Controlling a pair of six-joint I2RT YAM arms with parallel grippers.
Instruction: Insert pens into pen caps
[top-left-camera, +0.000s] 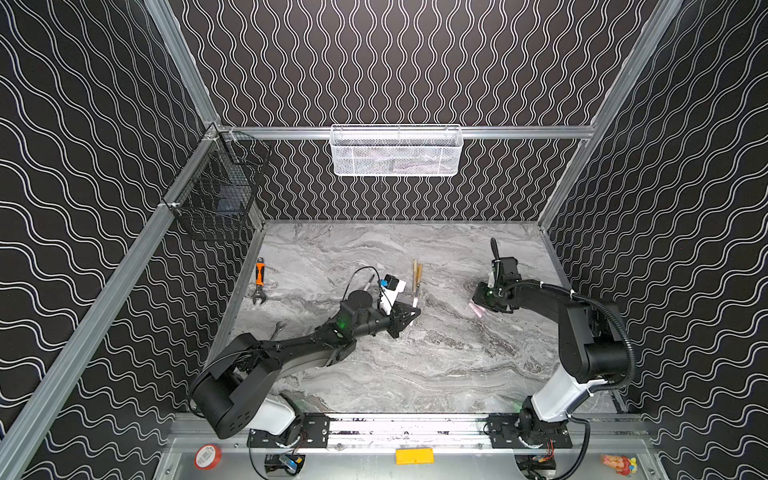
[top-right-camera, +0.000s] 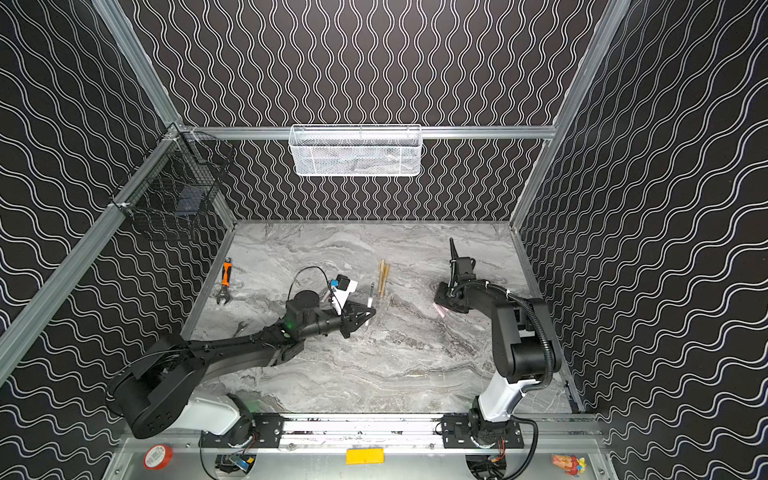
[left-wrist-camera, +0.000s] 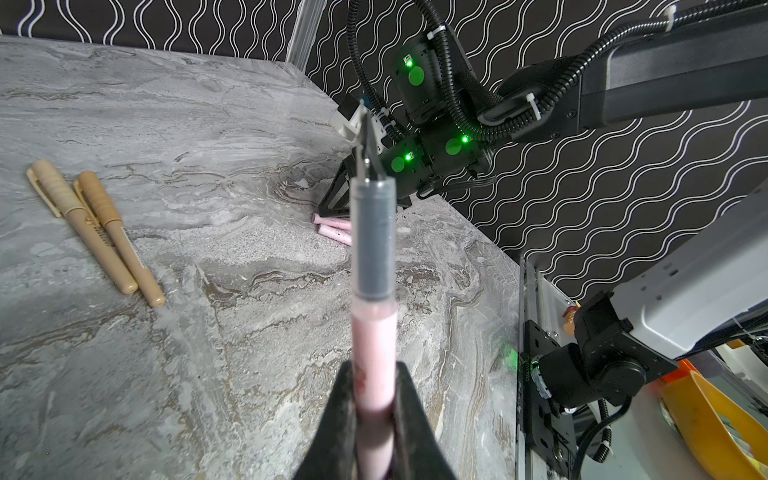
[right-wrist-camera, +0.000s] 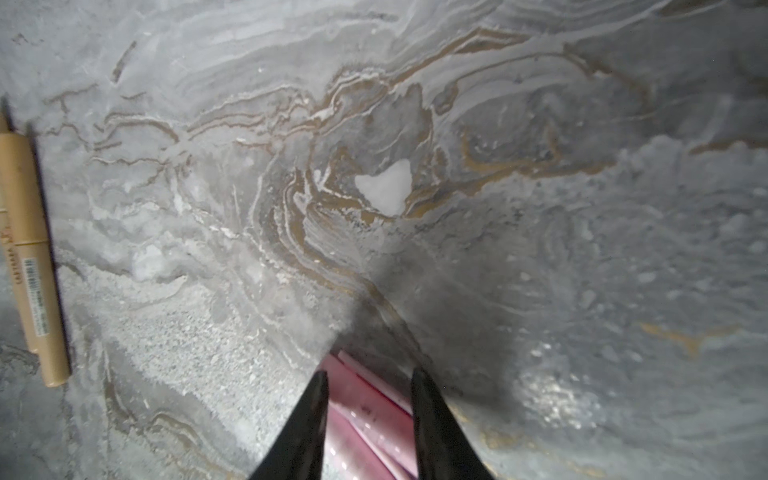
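Observation:
My left gripper is shut on an uncapped pink pen, which stands about upright with its grey tip pointing up. On the marble table to the right, two pink pieces, which look like pen caps, lie side by side. My right gripper is low over them, its fingers part open and the upper piece showing between its fingers. Whether the fingers touch it cannot be made out. Two capped tan pens lie beyond the left gripper.
An orange-handled wrench lies at the table's left, with a small spanner nearer the front. A white mesh basket hangs on the back wall, a black wire basket at left. The front middle of the table is clear.

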